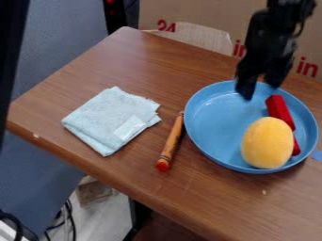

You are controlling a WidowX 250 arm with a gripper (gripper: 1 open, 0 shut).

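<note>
A yellow oval object (266,143) rests at the front of the blue plate (221,132), partly over a red object (281,110) with a handle. My black gripper (261,80) is above the back of the plate, blurred, apart from the yellow object, with nothing visible held in it; its fingers appear separated.
An orange crayon with a red end (171,143) lies left of the plate, and a folded pale cloth (108,120) lies further left. The table (138,61) is clear at the back left. A cardboard box (195,14) stands behind.
</note>
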